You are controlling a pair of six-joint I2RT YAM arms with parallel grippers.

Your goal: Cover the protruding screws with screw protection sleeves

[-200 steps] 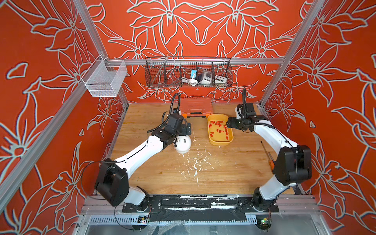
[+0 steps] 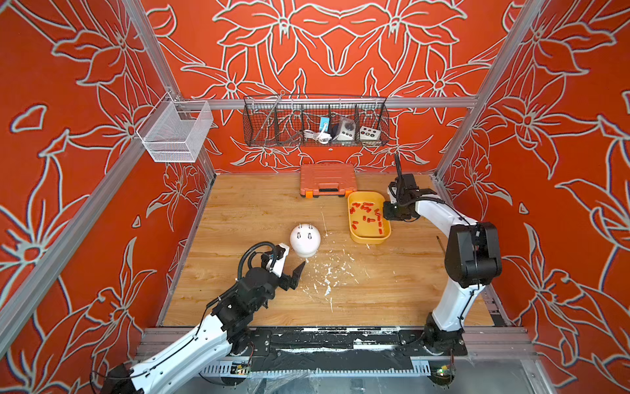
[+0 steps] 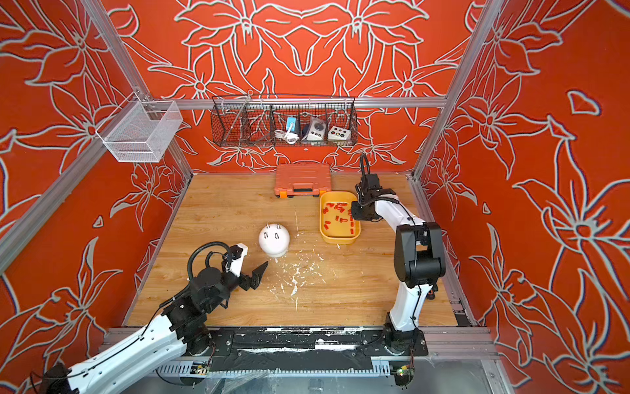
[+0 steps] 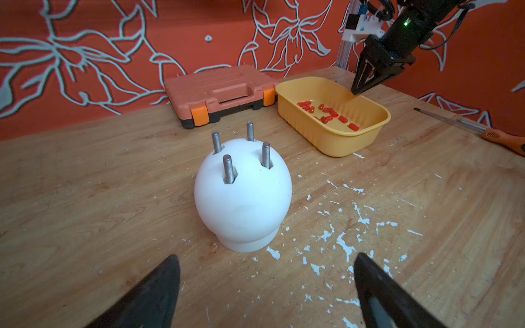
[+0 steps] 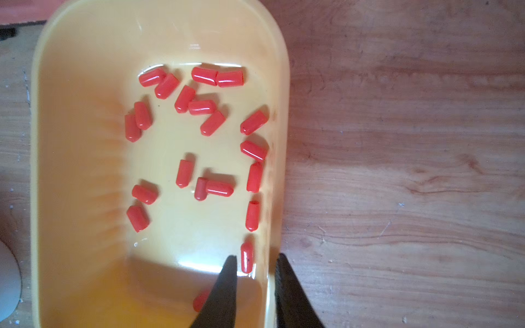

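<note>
A white ball stand (image 4: 243, 202) carries four bare upright screws (image 4: 228, 168). To its right, a yellow tray (image 2: 357, 237) holds several red sleeves (image 5: 252, 214), many lying on their sides. My right gripper is low over the tray's right edge, part open, its fingertips beside a sleeve near that wall; nothing clearly shows between them. My left gripper stands open and empty at the front left, just before the ball.
An orange case (image 2: 328, 177) lies behind the tray. A long orange-handled tool (image 4: 503, 141) lies on the right of the table. Wire baskets (image 2: 315, 124) hang on the back wall. The left table area is clear.
My left arm has drawn back from above the ball toward the front left. My right gripper has shifted slightly lower at the tray's right side.
</note>
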